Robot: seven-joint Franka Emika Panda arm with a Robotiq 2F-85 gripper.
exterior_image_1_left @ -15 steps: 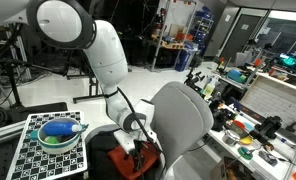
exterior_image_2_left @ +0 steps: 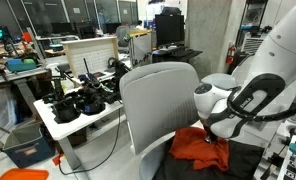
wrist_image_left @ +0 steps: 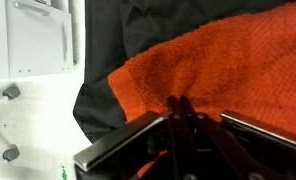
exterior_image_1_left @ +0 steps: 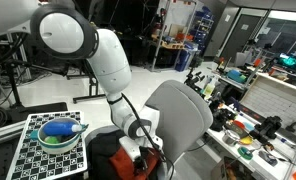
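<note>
A red-orange cloth [wrist_image_left: 208,60] lies rumpled on a black cloth [wrist_image_left: 103,105], which covers the seat of a grey chair. In exterior view 2 the red cloth [exterior_image_2_left: 188,148] spreads below the arm, in front of the chair's backrest [exterior_image_2_left: 163,98]. My gripper is shut, pointing down with its tips at the red cloth's surface. No clear fold shows between the fingertips, and whether a thin bit of cloth is pinched cannot be told. In exterior view 1 the arm partly hides the red cloth [exterior_image_1_left: 126,165].
A black-and-white checkered board [exterior_image_1_left: 50,155] with a white, teal-rimmed bowl [exterior_image_1_left: 56,143] holding a blue bottle and something green stands left of the chair. Cluttered benches lie beyond the backrest, and an orange bin [exterior_image_2_left: 26,147] sits on the floor.
The arm has come down onto the red cloth and shifted slightly rightward in exterior view 1. The chair and the bowl have stayed put.
</note>
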